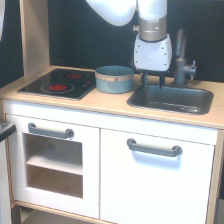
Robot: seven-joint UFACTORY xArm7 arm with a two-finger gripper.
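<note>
My gripper (153, 74) hangs from the arm over the back left part of the sink (170, 99), below a white housing; its dark fingers are small, and their state is hard to make out. A teal pot (114, 83) stands on the counter just left of the sink.
A black stovetop (65, 84) is at the counter's left, and a grey faucet (182, 62) rises behind the sink. The wooden counter (110, 107) has bare strips along the front. Two white cabinet doors (155, 185) are below, the left one with an opening showing a shelf.
</note>
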